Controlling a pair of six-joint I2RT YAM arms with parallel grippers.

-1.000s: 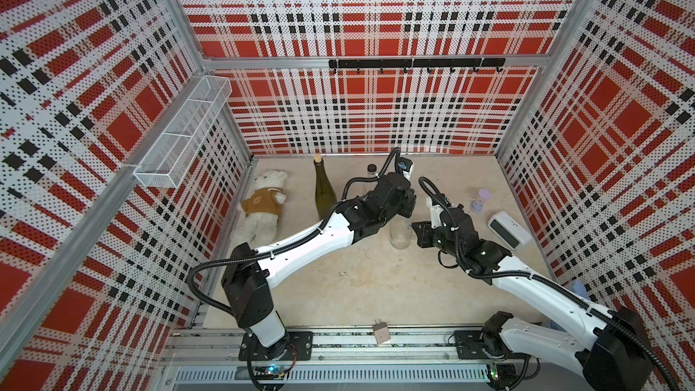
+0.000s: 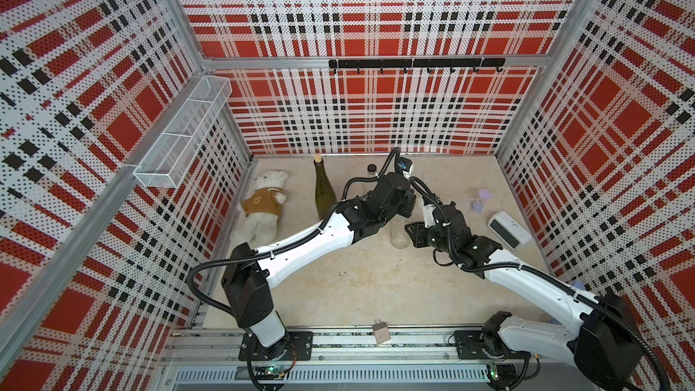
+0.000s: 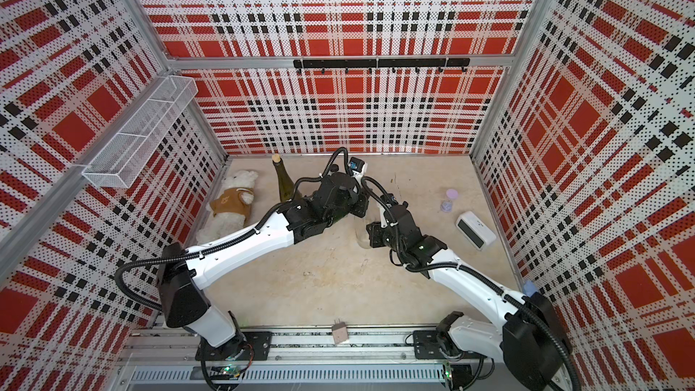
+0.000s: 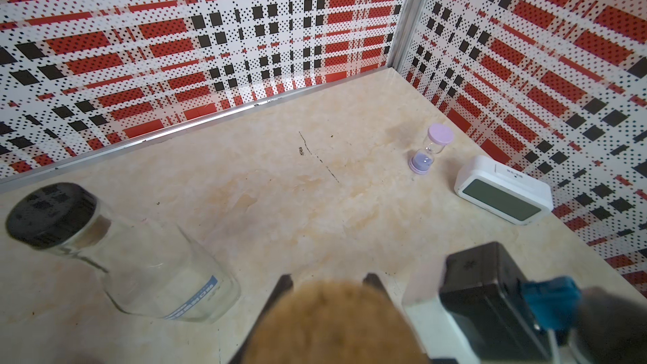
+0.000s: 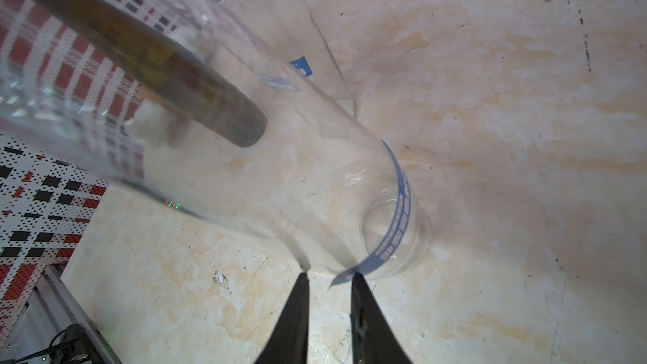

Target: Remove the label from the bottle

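Observation:
A clear glass bottle with a blue-and-white label band [image 5: 394,222] stands in the middle, mostly hidden behind the arms in the top left view [image 2: 399,237]. My left gripper is shut on the top of this bottle; a blurred cork [image 4: 330,323] fills the space at its fingers. My right gripper is part open beside the bottle's lower part, its dark fingertips at the label band; whether they touch it I cannot tell.
A black-capped glass bottle [image 4: 161,263], a green bottle [image 2: 324,192] and a teddy bear [image 2: 262,206] stand at back and left. An hourglass [image 4: 431,148] and white clock [image 4: 502,192] are at right. The front of the table is clear.
My right gripper has moved slightly left toward the bottle, with its arm a little higher. The left arm has not visibly moved.

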